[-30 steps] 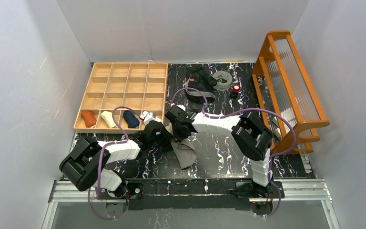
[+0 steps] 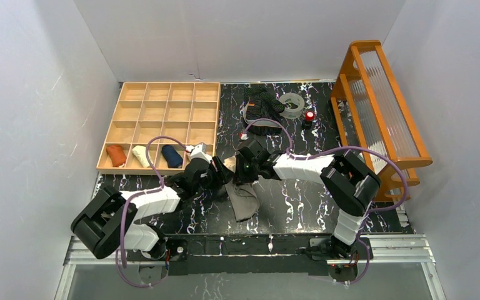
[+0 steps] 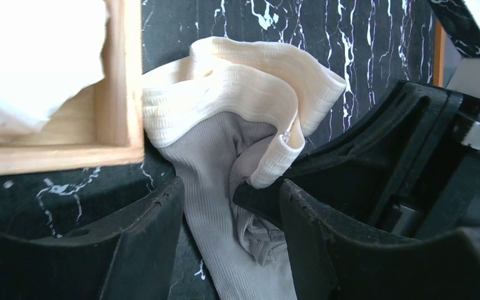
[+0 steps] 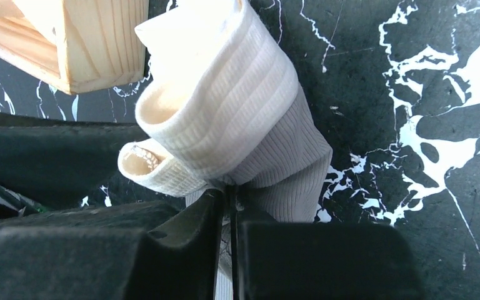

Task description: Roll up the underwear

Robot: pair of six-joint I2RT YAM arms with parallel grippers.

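Observation:
The grey ribbed underwear [image 2: 242,203] with its cream waistband [image 3: 250,81] lies on the dark marbled table, its waistband end bunched and folded over. My left gripper is open above it, fingers spread to either side of the grey fabric. From the right, my right gripper reaches in with its fingertips close together at the base of the waistband fold. Creases gather at those tips, but whether cloth is caught between them cannot be made out. From above, both grippers cover part of the garment; its grey lower end stays visible.
A wooden divided box [image 2: 178,111] stands close by at the left, with orange [image 2: 116,155], cream [image 2: 142,156] and navy [image 2: 172,156] rolls in its front row. A dark striped cloth [image 2: 262,111], a tape roll [image 2: 292,105] and a wooden rack [image 2: 384,106] are farther off. Table right of the garment is clear.
My right gripper has shifted to the right, and the waistband end has moved the same way. The left gripper's fingers have spread apart. The grey lower end has hardly moved.

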